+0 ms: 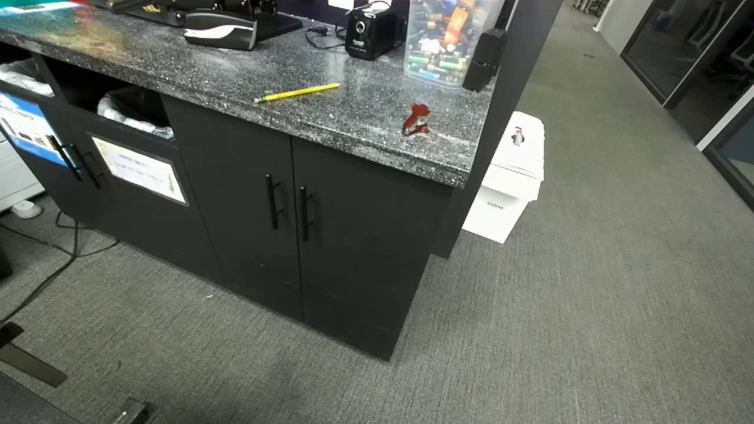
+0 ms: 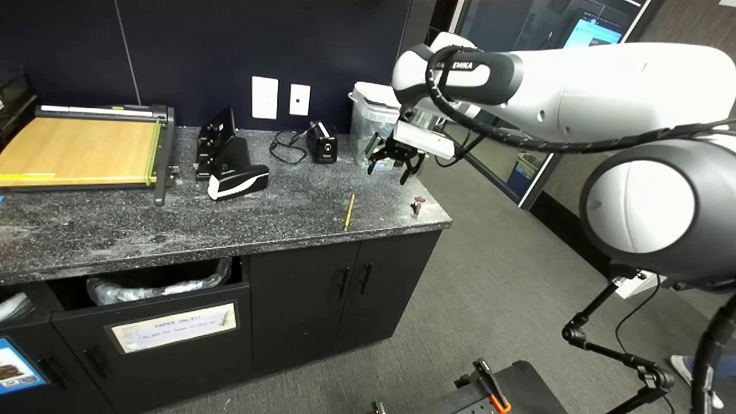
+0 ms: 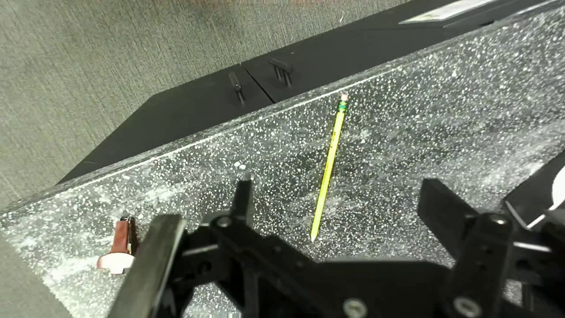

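A yellow pencil point(image 1: 297, 92) lies flat on the dark speckled counter point(image 1: 212, 78), near its front edge. From the wrist view, the pencil point(image 3: 329, 167) shows between and beyond my fingers, its eraser end towards the edge. A dark red staple remover point(image 1: 415, 119) rests close to the counter's right corner; the wrist view has this staple remover point(image 3: 119, 249) left of the left finger. My gripper point(image 2: 387, 173) hangs over the back right of the counter, fingers spread, nothing held. The first exterior view does not include it.
Behind the pencil stand a black pencil sharpener point(image 2: 322, 142) with its cord and a clear bin of batteries point(image 1: 452, 43). To the left are a black stapler point(image 2: 238, 182) and a paper trimmer point(image 2: 83, 146). Bare counter surrounds the pencil.
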